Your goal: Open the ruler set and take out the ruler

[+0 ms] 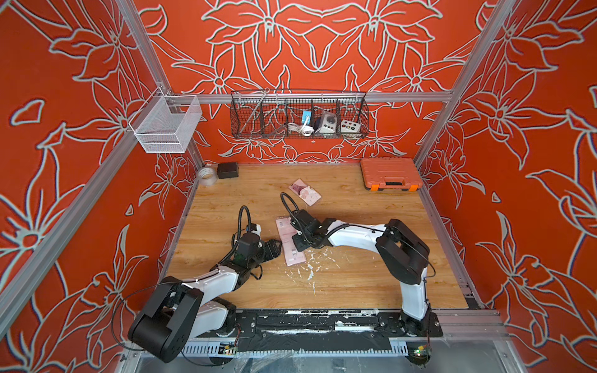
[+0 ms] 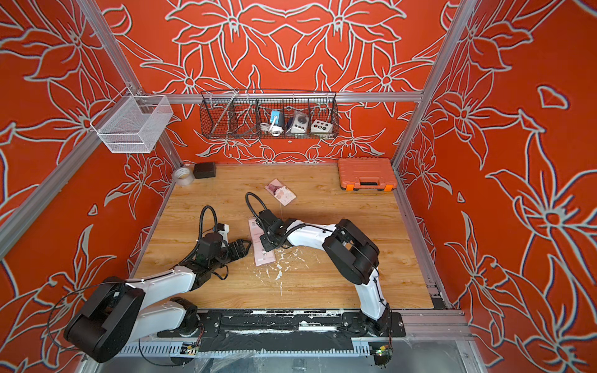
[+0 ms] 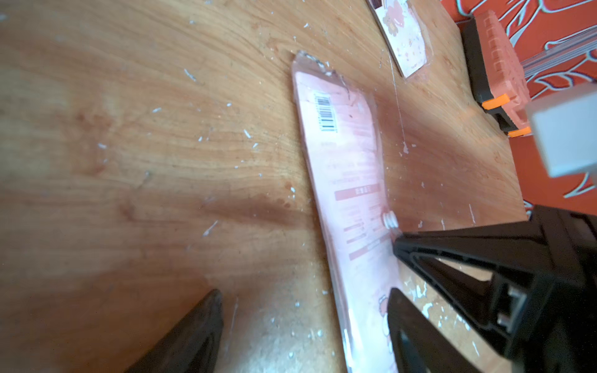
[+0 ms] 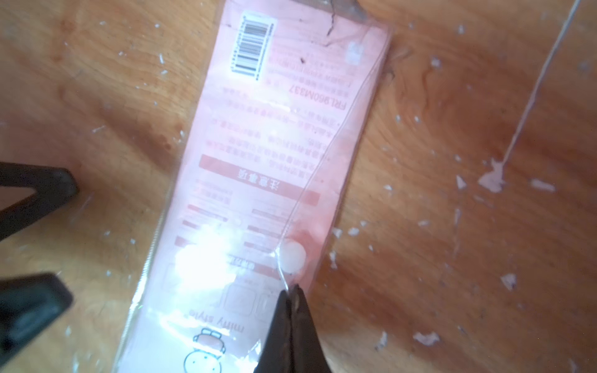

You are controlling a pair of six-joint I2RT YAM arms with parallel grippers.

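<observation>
The pink ruler set (image 1: 290, 251) lies on the table in a clear sleeve, printed side with barcode up (image 4: 250, 46). My right gripper is shut, its tips at the sleeve's right edge beside a round white fastener (image 4: 291, 255); whether anything thin is between them is unclear. My left gripper (image 1: 273, 248) is just left of the set, apart from it, with its fingers part open; in the left wrist view they show blurred at the bottom.
A pink printed packet (image 1: 304, 191) lies farther back. An orange case (image 1: 390, 169) is at back right, a black box (image 1: 227, 168) and tape roll (image 1: 207, 176) at back left. Pale flecks litter the table's middle.
</observation>
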